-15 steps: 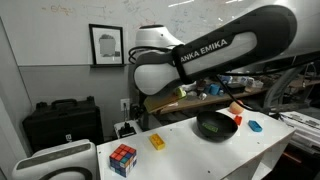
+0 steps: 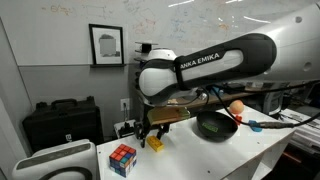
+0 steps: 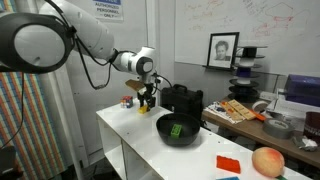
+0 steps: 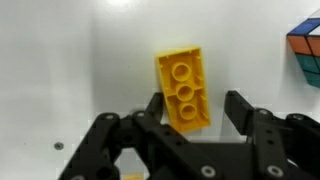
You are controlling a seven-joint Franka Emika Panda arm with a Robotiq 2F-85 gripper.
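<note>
A yellow toy brick (image 4: 186, 92) with a row of round openings lies on the white table (image 4: 95, 65) in the wrist view. My gripper is open around its lower part, one dark fingertip on each side. Some gap shows between the brick and the right fingertip; the left one is closer, and contact cannot be told. In exterior view 1 the gripper (image 2: 150, 132) is low over the table, right at the yellow brick (image 2: 155, 144), which is partly covered by the fingers. Exterior view 2 shows the brick (image 3: 143, 109) just below the hand.
A Rubik's cube (image 2: 123, 159) stands close by, left of the brick. On the other side is a black pan (image 2: 216, 126) with something green inside. A white appliance (image 2: 55, 163), a black case (image 2: 62, 122) and an orange round object (image 3: 268, 162) are farther off.
My arm has come down from above the table to the yellow brick, and the fingers now stand on both sides of it. The brick and cube look unmoved.
</note>
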